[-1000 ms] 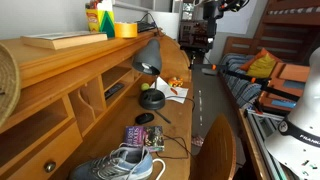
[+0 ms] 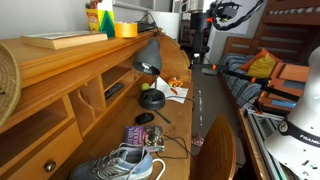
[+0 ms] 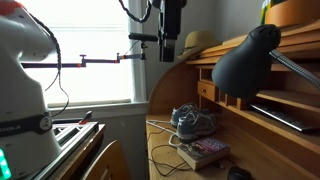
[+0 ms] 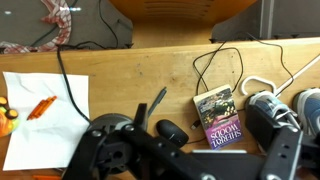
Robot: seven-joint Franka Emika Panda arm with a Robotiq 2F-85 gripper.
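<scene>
High over the wooden desk (image 4: 150, 75) hangs my gripper, its fingers wide apart and nothing held between them. Below it in the wrist view lies a book (image 4: 219, 116) with a colourful cover, a dark computer mouse (image 4: 171, 131) just left of it. A pair of grey sneakers (image 4: 284, 112) rests to the book's right. On the left is a white sheet of paper (image 4: 38, 95) with an orange marker (image 4: 42, 107) on it. In exterior view 1 the black base of the desk lamp stands beyond the mouse.
A dark lamp shade (image 2: 147, 56) overhangs the desk beside the shelf (image 2: 60, 65). Cables (image 4: 240, 65) run near the book and shoes. A wooden chair (image 2: 216, 150) stands at the desk's front edge. Bare wood lies along the front strip.
Objects on the desk have stayed where they were.
</scene>
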